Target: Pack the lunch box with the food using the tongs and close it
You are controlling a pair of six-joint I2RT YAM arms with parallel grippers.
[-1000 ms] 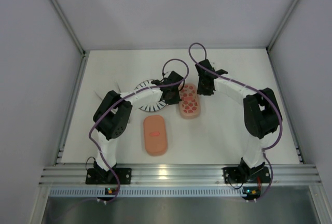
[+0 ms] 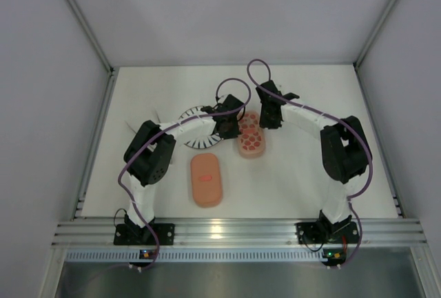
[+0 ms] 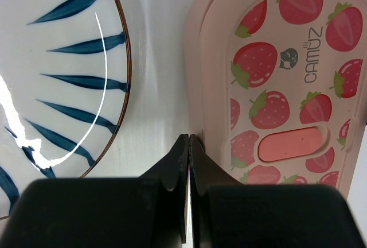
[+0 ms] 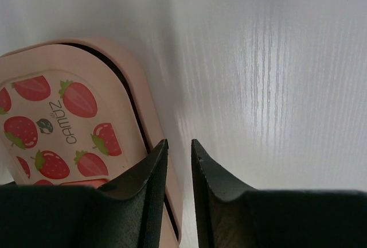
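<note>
The lunch box (image 2: 252, 145), pink with a strawberry-print lid, lies on the table between my two grippers. In the left wrist view its long side wall (image 3: 196, 87) runs just right of my left gripper, which is shut with nothing showing between its fingertips and sits against or very close to that wall. My right gripper is partly open along the opposite side of the lunch box (image 4: 69, 110). Its left finger (image 4: 161, 159) overlaps the box's edge in view; contact is unclear. The lunch box's side wall and bare table show between its fingers.
A white plate (image 3: 69, 64) with blue strokes and a brown rim lies left of the box, partly under my left arm. A plain pink-orange box or lid (image 2: 206, 191) rests nearer the front. Thin utensils (image 2: 131, 127) lie at left. The table's right front is clear.
My right gripper has shifted slightly left, closer to the lunch box's right side. The left arm, the lunch box and the plate look unmoved.
</note>
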